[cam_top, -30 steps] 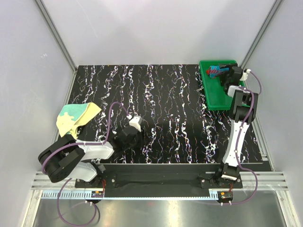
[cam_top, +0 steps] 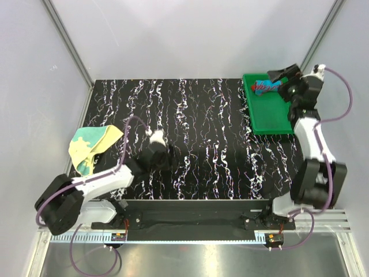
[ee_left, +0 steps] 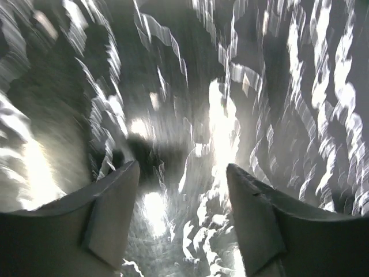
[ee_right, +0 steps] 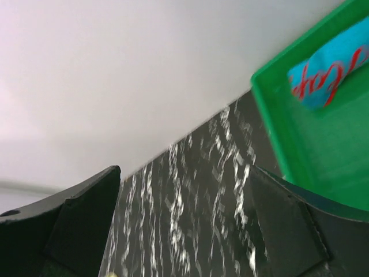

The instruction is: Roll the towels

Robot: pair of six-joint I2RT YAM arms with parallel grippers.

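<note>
A rolled blue towel with red lettering lies in the back left corner of the green tray. In the right wrist view this blue towel shows at the upper right, apart from my right gripper, which is open and empty above the tray's side. A loose, unrolled teal and yellow towel lies crumpled at the table's left edge. My left gripper is open over bare tabletop, nothing between its fingers; the top view places it right of the teal and yellow towel, with its arm blurred.
The black table with white streaks is clear across its middle between the teal and yellow towel and the tray. Pale walls enclose the back and both sides.
My right gripper has risen out of the tray, leaving the blue towel lying there. The left arm has shifted slightly left.
</note>
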